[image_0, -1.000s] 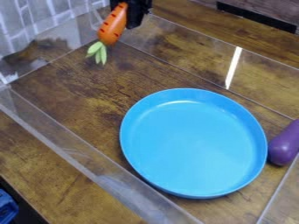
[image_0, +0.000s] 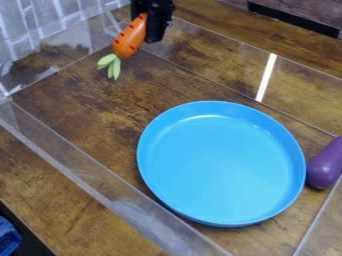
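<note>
At the top centre-left of the camera view, my black gripper (image_0: 146, 20) is shut on an orange toy carrot (image_0: 128, 38), which hangs tilted with its pale green leaves pointing down. A large blue plate (image_0: 221, 160) lies on the wooden surface at the lower right, well apart from the carrot. The fingertips are mostly hidden by the dark arm and the carrot.
A purple eggplant (image_0: 325, 163) lies right of the plate. Clear plastic walls (image_0: 94, 178) edge the wooden area at left and front. A dark blue object (image_0: 7, 238) is at the bottom-left corner. The wood left of the plate is bare.
Over the last second the carrot and gripper have moved slightly, a little down in the view compared with a second ago. The plate and eggplant are unchanged.
</note>
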